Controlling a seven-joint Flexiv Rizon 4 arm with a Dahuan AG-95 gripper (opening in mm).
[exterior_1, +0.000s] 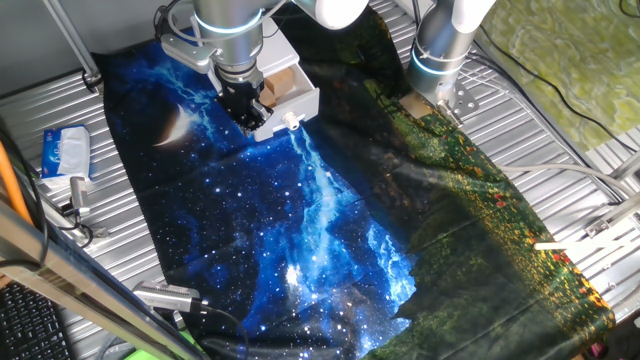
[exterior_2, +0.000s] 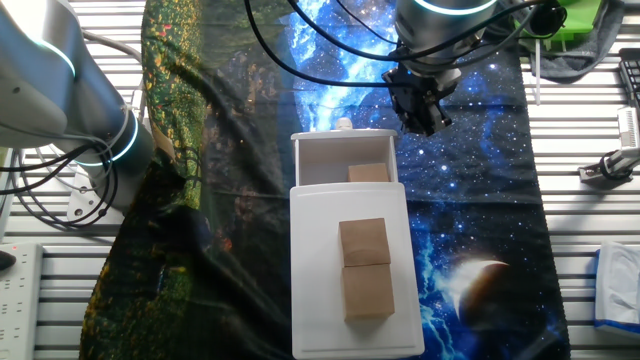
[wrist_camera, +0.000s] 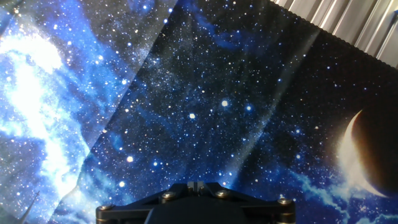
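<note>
A white drawer unit (exterior_2: 313, 265) stands on the cloth with its drawer (exterior_2: 320, 158) pulled open. Inside the drawer rests a brown block (exterior_2: 368, 173), partly hidden by the cabinet's top. Two more brown blocks, one (exterior_2: 363, 242) touching the other (exterior_2: 368, 292), are on top of the unit. Beside the open drawer hangs my gripper (exterior_2: 428, 126), over the starry cloth. Its fingers meet at the bottom of the wrist view, so the gripper is shut, and nothing shows between them. From exterior view 1, the gripper (exterior_1: 250, 122) covers part of the drawer.
Starry cloth (exterior_1: 300, 230) in front of the drawer's knob (exterior_1: 291, 121) is bare. My arm's base (exterior_1: 440, 60) stands to the side. Black cables (exterior_2: 330, 80) cross above the table. A blue-white packet (exterior_1: 66, 153) lies off the cloth.
</note>
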